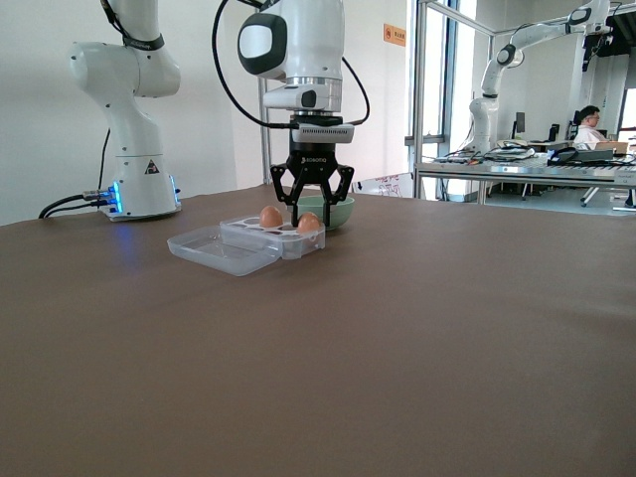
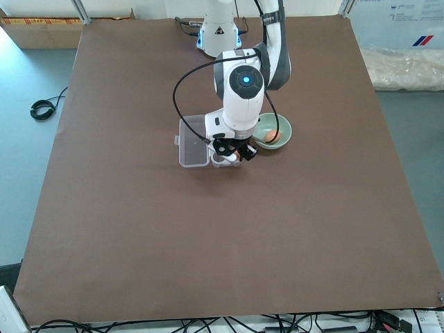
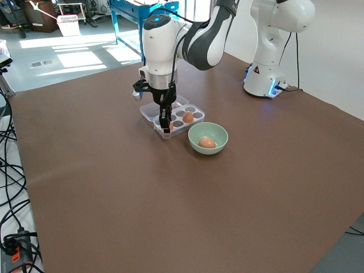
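My black gripper [image 1: 310, 204] points down over the clear plastic egg carton [image 3: 195, 111], at its side nearest the bowl. Its fingers look spread in the top view; whether an egg sits between them is hard to tell. One egg [image 1: 271, 218] sits in the carton, and another [image 1: 309, 225] is at the gripper's fingertips, partly hidden in the right view. The carton's open lid [image 2: 192, 149] lies flat beside it. A pale green bowl [image 3: 208, 133] stands next to the carton, holding an egg [image 3: 207, 143].
My white arm base [image 3: 263, 79] stands at the back of the brown table [image 2: 229, 243]. Most of the table's front and sides is clear. Cables run along its edge.
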